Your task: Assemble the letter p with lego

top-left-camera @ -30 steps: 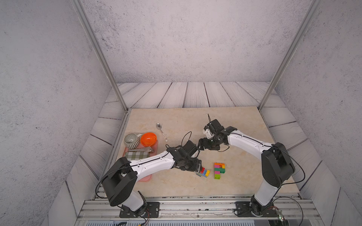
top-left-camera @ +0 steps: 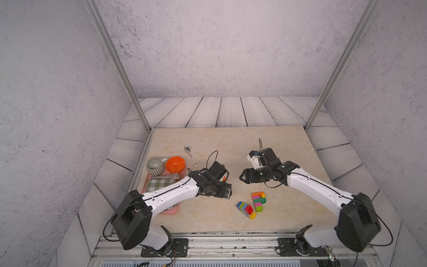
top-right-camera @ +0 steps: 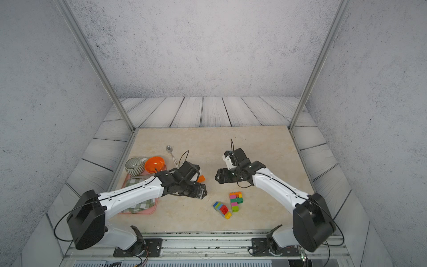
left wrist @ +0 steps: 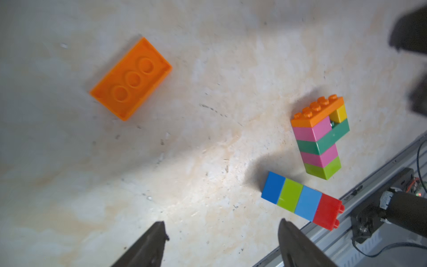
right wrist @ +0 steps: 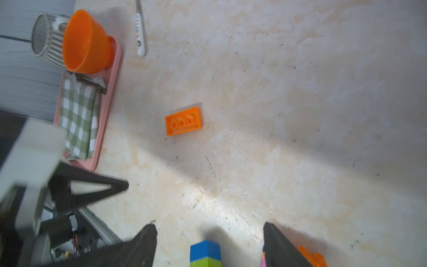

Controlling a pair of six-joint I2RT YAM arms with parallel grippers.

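A lego shape point(top-left-camera: 258, 201) of orange, yellow, pink, dark green and lime bricks, looking like a letter p, lies flat on the table; the left wrist view shows its orange top row point(left wrist: 318, 111). Beside it lies a second stack point(left wrist: 295, 199) of blue, lime, light blue and red, with a yellow end brick point(top-left-camera: 252, 215) seen from above. An orange brick point(right wrist: 183, 121) lies apart, its hollow underside up. My left gripper is open and empty, left of the stack. Above the table, my right gripper also stands open; nothing is held in it.
At the left, a pink tray point(right wrist: 106, 106) carries an orange bowl point(right wrist: 86, 42), a ribbed cup point(right wrist: 46, 40) and a checked cloth point(right wrist: 80, 115). A spoon point(top-left-camera: 191, 156) lies behind. The back and right of the table are otherwise clear. Both arms hang close together.
The loose stack has rolled over and shifted toward the front right, away from my left gripper. The left gripper has drawn back left; the right arm has swung lower and its gripper slightly right.
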